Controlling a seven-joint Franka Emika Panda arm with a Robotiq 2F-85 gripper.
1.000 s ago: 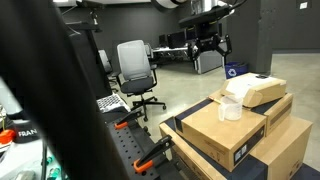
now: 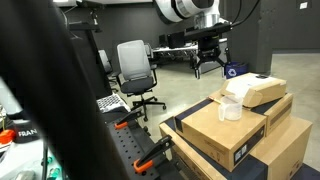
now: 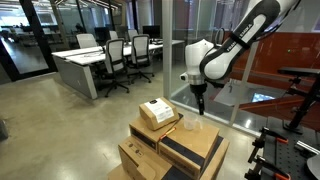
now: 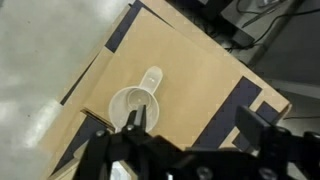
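A translucent white cup with a flat handle [image 4: 134, 107] sits on top of a cardboard box [image 2: 218, 124], near one edge. In exterior view 1 the same cup [image 2: 231, 107] appears upright on the box. My gripper [image 2: 211, 68] hangs in the air above the box, well clear of the cup. Its fingers are spread apart in the wrist view, one dark finger [image 4: 97, 148] low on the left and the other [image 4: 262, 132] on the right. Nothing is between them. From exterior view 2 the cup [image 3: 194, 124] shows below the white arm [image 3: 194, 62].
A smaller box [image 2: 254, 90] stands behind the cup on the stacked boxes. A dark blue container [image 2: 235, 70] is visible farther back. Office chairs [image 2: 136, 68] and desks [image 3: 95, 62] are in the background, with open floor [image 3: 70, 140] at the left.
The gripper has tilted and shifted slightly above the box, and more of its cable shows. The cup and boxes stay in place.
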